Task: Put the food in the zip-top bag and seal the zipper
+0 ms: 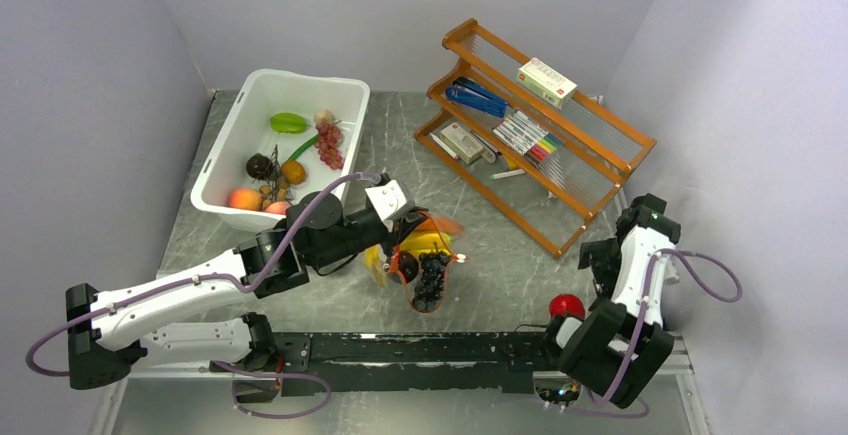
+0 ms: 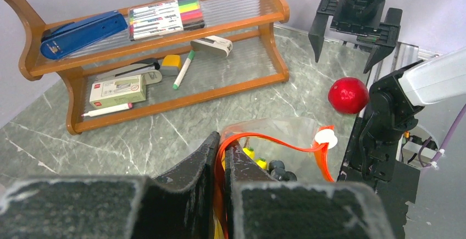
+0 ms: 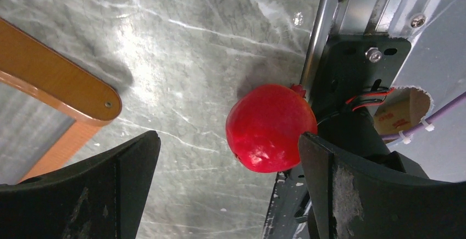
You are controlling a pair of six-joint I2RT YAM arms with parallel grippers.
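Observation:
The clear zip bag with an orange rim [image 1: 433, 223] stands mouth-open near the table's middle front, holding bananas, black grapes [image 1: 431, 280] and a dark round fruit. My left gripper is shut on the bag's orange edge. A white slider [image 2: 326, 138] shows at the rim's far end. A red pomegranate [image 3: 270, 128] rests at the table's front right edge. Above it, my right gripper is open, with its fingers [image 3: 324, 167] on either side in that view and not touching it as far as I can tell.
A white bin [image 1: 208, 183] with fruit and vegetables stands at left. The wooden rack [image 1: 560, 145] with stationery lies at the back right; its corner [image 3: 104, 104] is near my right gripper. Bare tabletop [image 1: 505, 275] separates bag and pomegranate.

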